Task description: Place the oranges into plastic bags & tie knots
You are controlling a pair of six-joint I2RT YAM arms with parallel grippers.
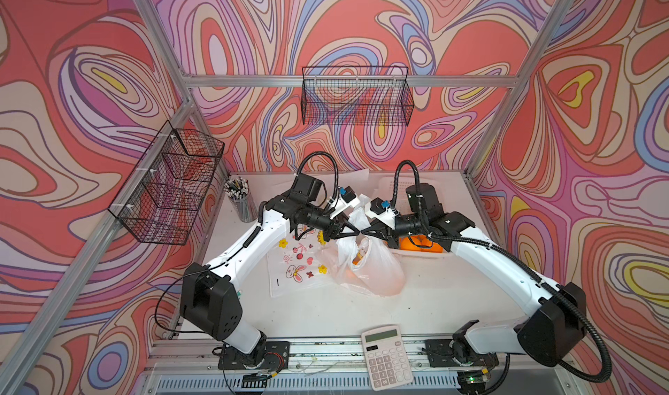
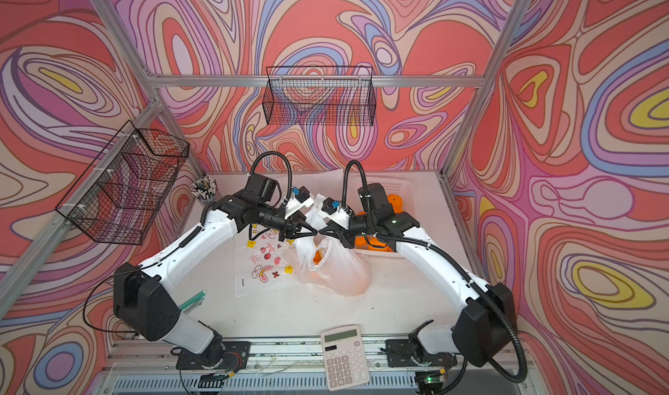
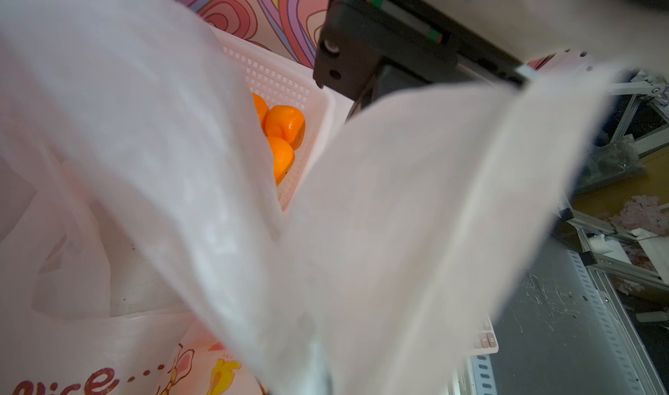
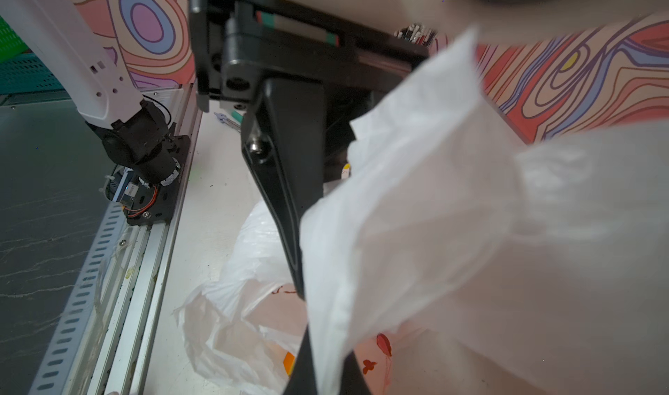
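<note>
A translucent white plastic bag (image 1: 366, 273) sits mid-table with orange fruit showing through its opening, its top raised between both grippers. My left gripper (image 1: 348, 231) and right gripper (image 1: 369, 232) nearly meet at the bag's neck. In the left wrist view, folds of plastic hide the left fingertips, so its grip is unclear. In the right wrist view, the right gripper is shut on a white strip of the bag. Loose oranges (image 3: 284, 124) lie in a pink basket (image 3: 313, 126) behind the bag.
A patterned sheet (image 1: 285, 276) lies left of the bag, with a pen holder (image 1: 240, 203) at back left. A calculator (image 1: 386, 356) is at the front edge. Bare table shows at front right. Wire baskets (image 1: 355, 102) hang on the frame.
</note>
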